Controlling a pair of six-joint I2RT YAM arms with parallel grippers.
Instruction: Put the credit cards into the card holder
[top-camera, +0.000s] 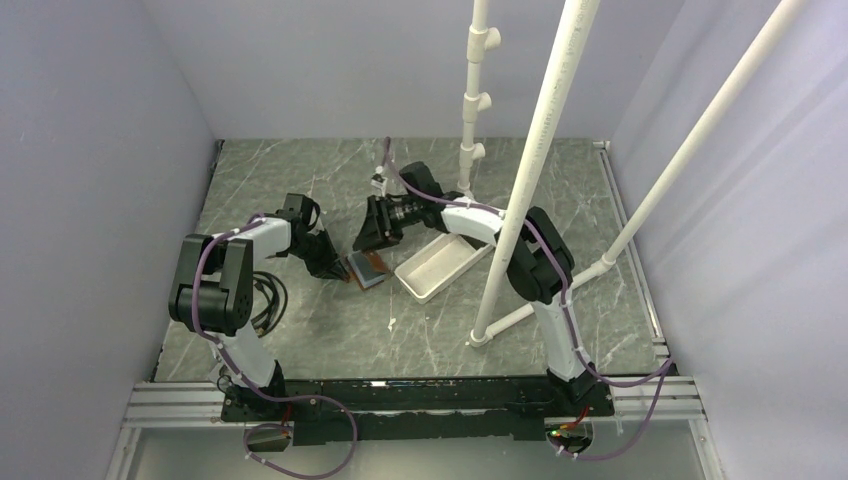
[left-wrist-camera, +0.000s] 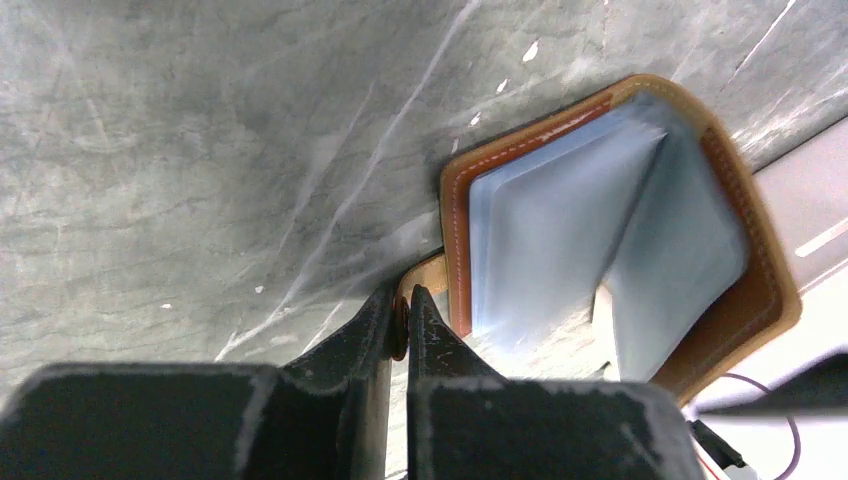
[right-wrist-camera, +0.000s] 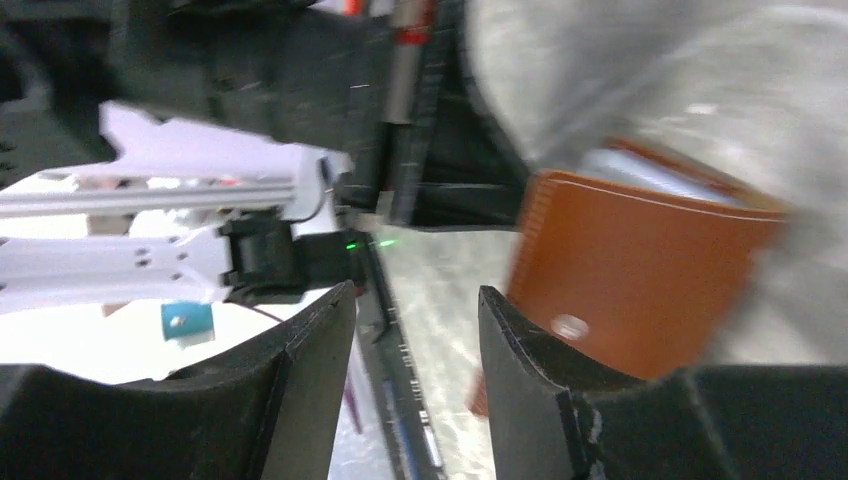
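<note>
The brown leather card holder (top-camera: 375, 262), with pale clear sleeves (left-wrist-camera: 550, 220), lies on the table between my grippers. In the left wrist view, my left gripper is shut on a brown tab at its edge. My right gripper (top-camera: 380, 230) is open above the holder; in the right wrist view its fingers (right-wrist-camera: 300, 380) are apart, with the brown cover (right-wrist-camera: 630, 270) blurred beyond them. I cannot make out any separate cards.
A white tray (top-camera: 430, 280) sits right of the holder. Coiled black cable (top-camera: 270, 300) lies by the left arm. White pipes (top-camera: 540, 130) stand at the right and back. The front middle of the table is mostly clear.
</note>
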